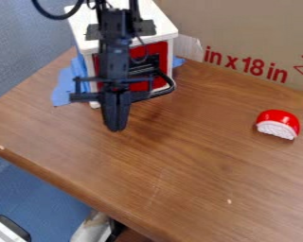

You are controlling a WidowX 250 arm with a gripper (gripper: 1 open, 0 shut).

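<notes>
The black gripper (115, 115) hangs over the back left of the wooden table (167, 184), in front of a white box (157, 19) with a red front. Its fingertips point down, and whether it is open or shut cannot be told. A red object with a white rim (276, 124) lies on the table at the right, well apart from the gripper.
Blue tape (67, 87) lies beside and behind the box. A cardboard sheet (253, 38) with red lettering stands along the back. The middle and front of the table are clear. The table's left edge drops to a blue floor.
</notes>
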